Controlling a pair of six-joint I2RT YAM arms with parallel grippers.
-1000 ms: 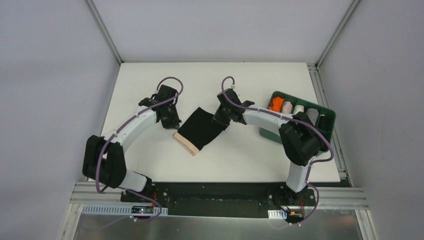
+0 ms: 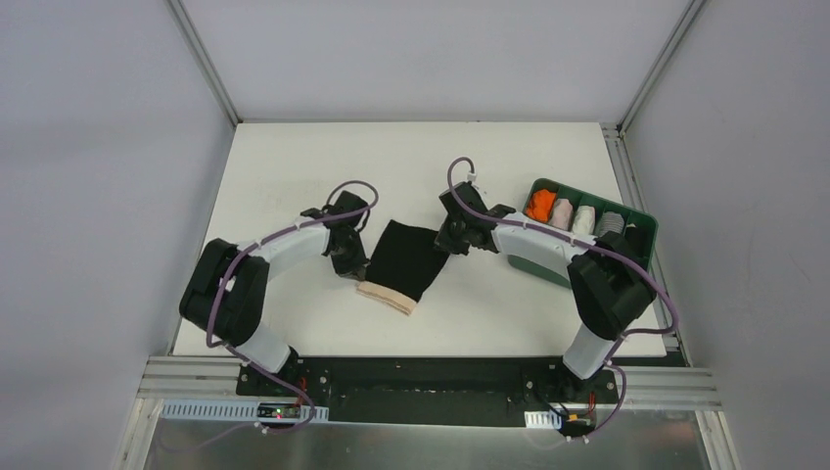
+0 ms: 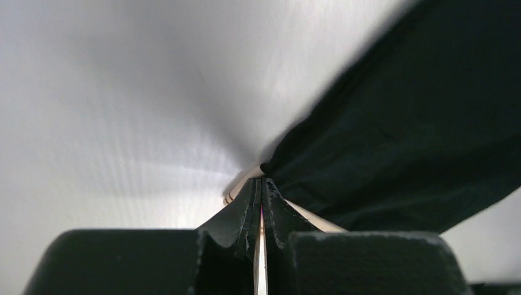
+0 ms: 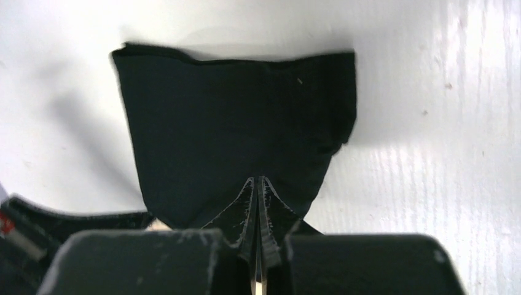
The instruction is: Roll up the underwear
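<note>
The underwear, black with a beige waistband (image 2: 388, 297), lies folded into a flat, slanted rectangle in the middle of the table, its band toward the front. My left gripper (image 2: 359, 275) is shut at its left corner, where band and black cloth (image 3: 399, 135) meet. In the left wrist view, beige fabric shows on both sides of those fingertips; whether any is pinched, I cannot tell. My right gripper (image 2: 445, 250) is shut at the right edge of the black part. In the right wrist view, black cloth (image 4: 227, 117) spreads beneath and beyond its tips, and no fold shows between them.
A green divided box (image 2: 541, 271) stands at the table's right side, under and behind the right arm. It holds several rolled items, among them an orange one (image 2: 540, 204). White table (image 2: 303, 152) is bare behind and in front of the cloth.
The underwear has slid the same way and turned slightly. Earlier, the left gripper came down to the band's corner.
</note>
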